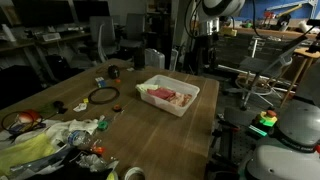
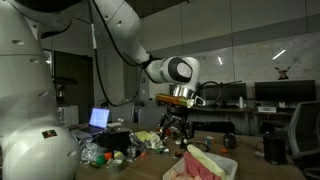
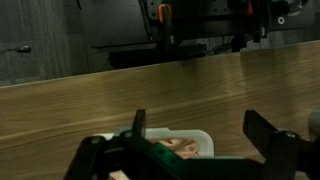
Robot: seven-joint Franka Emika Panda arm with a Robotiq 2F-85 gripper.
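My gripper stands open, its dark fingers (image 3: pixel 262 135) spread wide at the bottom of the wrist view with nothing held between them. Below, partly hidden by the gripper, is a white bin (image 3: pixel 206 140) with pinkish contents. Exterior view 1 shows the whole white bin (image 1: pixel 150 97) on the wooden table, with pink and reddish items inside. In exterior view 2 the gripper (image 2: pixel 178 130) hangs above the table near the bin (image 2: pixel 228 165). A pink cloth-like item (image 2: pixel 200 168) and a yellowish one (image 2: pixel 207 161) lie in it.
Cables, cloths and small items clutter the left of the table (image 1: pixel 150 135). A black cable loop (image 1: pixel 102 95) lies behind the bare middle. A laptop (image 2: pixel 88 117) stands far back. Beyond the table edge, the wrist view shows a dark frame (image 3: pixel 120 30).
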